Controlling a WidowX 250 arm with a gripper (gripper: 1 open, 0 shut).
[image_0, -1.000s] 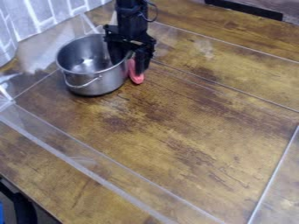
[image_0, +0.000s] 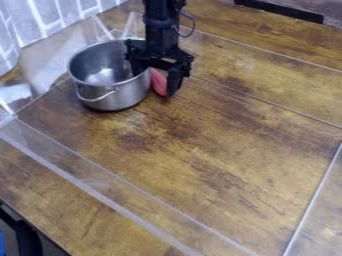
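Observation:
A steel pot (image_0: 104, 88) sits at the upper left of the wooden table. Directly right of it my black gripper (image_0: 156, 62) is lowered close to the pot's rim. Just under and beside the gripper is a small red-pink object (image_0: 159, 83), partly hidden by the gripper and touching or very near the pot. Whether the fingers are open or shut on anything is too small and dark to see.
The wooden table (image_0: 214, 170) is clear across its middle, front and right. Transparent side panels line the table, and a white curtain-like backdrop stands at the upper left.
The gripper has shifted slightly right and down. The red object appears a little farther right and more covered by the gripper. The pot is slightly farther right than it was.

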